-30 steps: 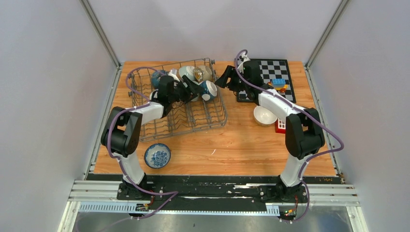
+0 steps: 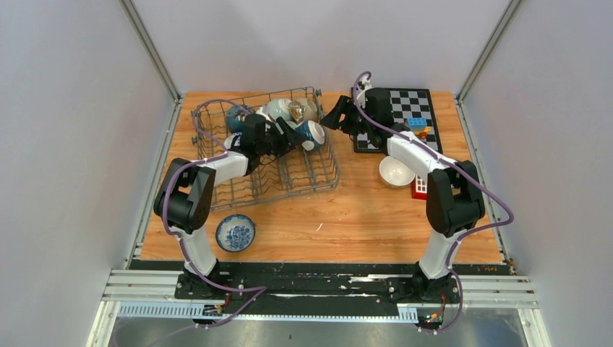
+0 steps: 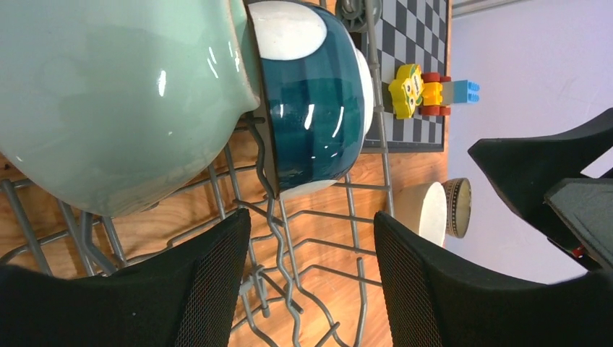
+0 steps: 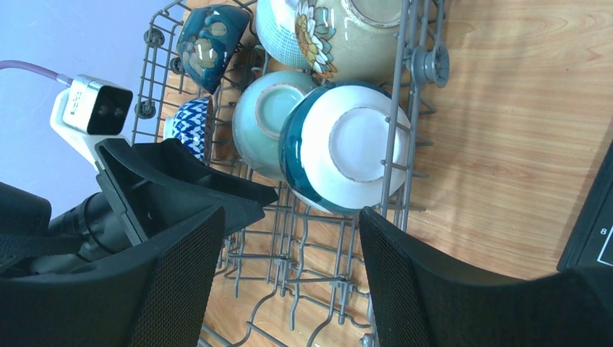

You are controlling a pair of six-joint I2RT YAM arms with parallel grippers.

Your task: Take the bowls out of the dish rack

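Note:
The wire dish rack [image 2: 285, 189] holds several bowls along its back and right. A teal-and-white bowl [image 2: 312, 135] leans at the rack's right side, pressed close to a pale green bowl [image 3: 123, 101]. Over the rack, my left gripper is open and empty, its fingertips just in front of the teal bowl. My right gripper, also open and empty, hangs near the rack's right edge, facing that same bowl. Behind stand a flowered beige bowl [image 4: 358, 40] and a dark blue bowl [image 4: 209, 47]. A blue-patterned bowl [image 4: 189, 126] sits partly hidden by the left gripper.
On the table, a blue-and-white bowl [image 2: 236, 233] is at front left and a white bowl [image 2: 396, 172] right of the rack. A chessboard [image 2: 405, 105] with toy bricks [image 2: 417, 123] lies at back right. Free tabletop [image 2: 347, 224] extends across the front middle.
My left gripper has shifted slightly right toward the teal-and-white bowl, and its fingers look a little farther apart. The right arm has barely moved; the bowls stay where they were.

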